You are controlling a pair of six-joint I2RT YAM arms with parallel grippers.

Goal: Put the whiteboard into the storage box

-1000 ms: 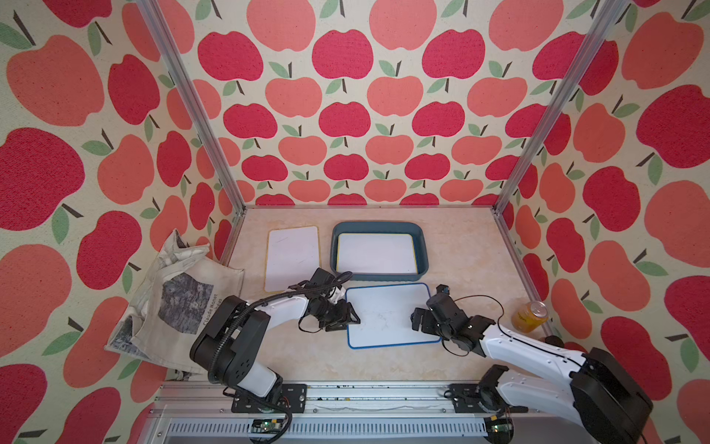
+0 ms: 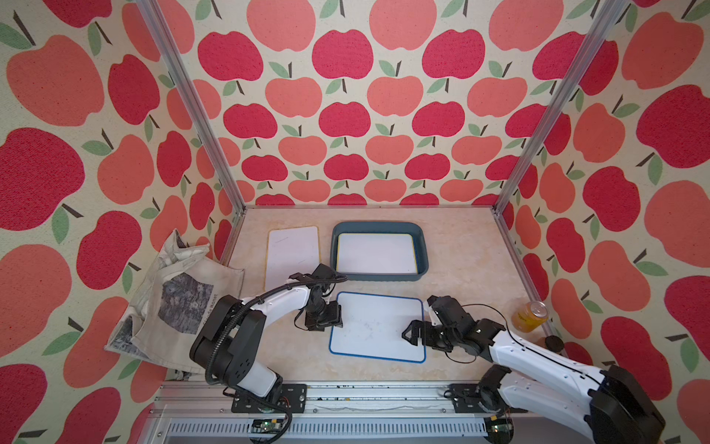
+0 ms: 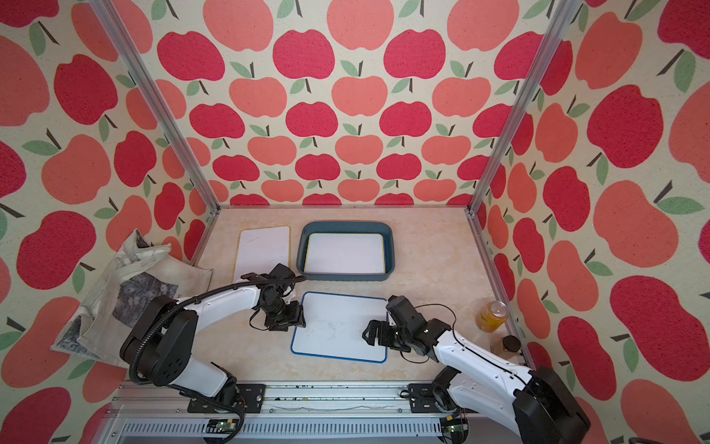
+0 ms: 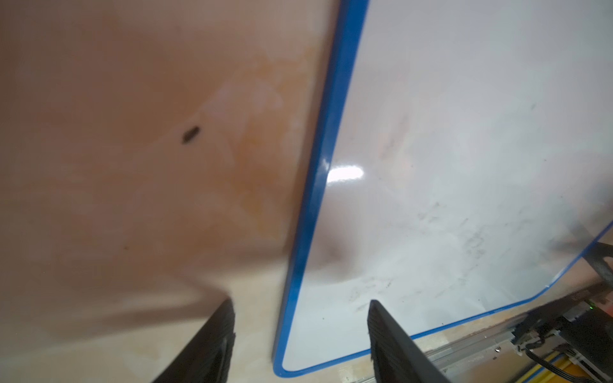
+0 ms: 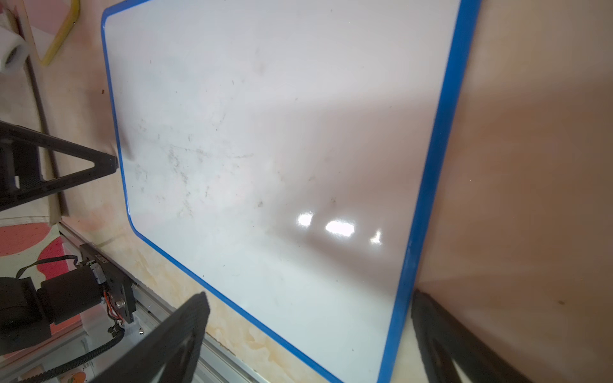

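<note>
A blue-edged whiteboard (image 2: 373, 325) lies flat at the table's front middle. Behind it sits the dark teal storage box (image 2: 379, 276), holding a yellow-edged whiteboard (image 2: 375, 251). My left gripper is open low at the board's left edge, its fingertips straddling the blue rim from above in the left wrist view. My right gripper is open at the board's right end, one finger beside the blue edge and the other over the near side, nothing seen held between them.
Another whiteboard (image 2: 292, 248) lies left of the box. A canvas bag (image 2: 207, 296) is at the left, a yellow jar (image 2: 529, 316) at the right edge with a small dark object. The back right of the table is clear.
The blue-edged board has slid left and toward the front. Both grippers have moved left with it, the right one also forward.
</note>
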